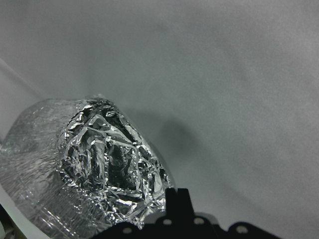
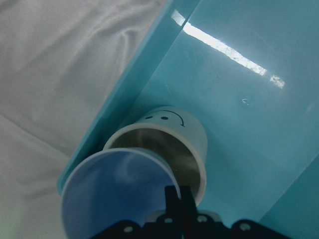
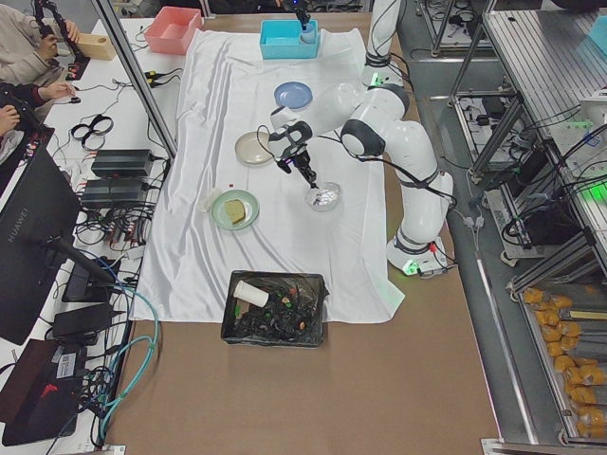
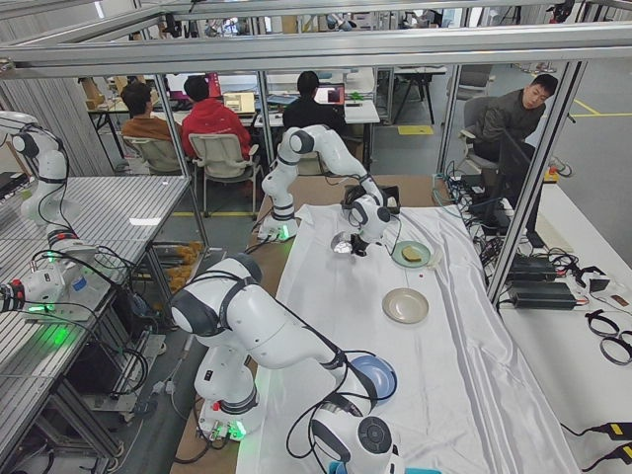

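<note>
A crumpled foil piece with clear plastic (image 1: 109,159) hangs above the white cloth in the left wrist view, my left gripper (image 3: 311,183) holding it at its edge. In the right wrist view a white cup with a drawn smile (image 2: 179,129) stands in a blue bin (image 2: 239,114). A blue cup (image 2: 114,184) sits over it, its rim at the fingertips of my right gripper, which is shut on it.
A green plate (image 3: 228,218) with a sponge-like item, a beige plate (image 3: 248,152) and a blue plate (image 3: 293,95) lie on the cloth. A black bin (image 3: 273,332) with assorted items stands at the front.
</note>
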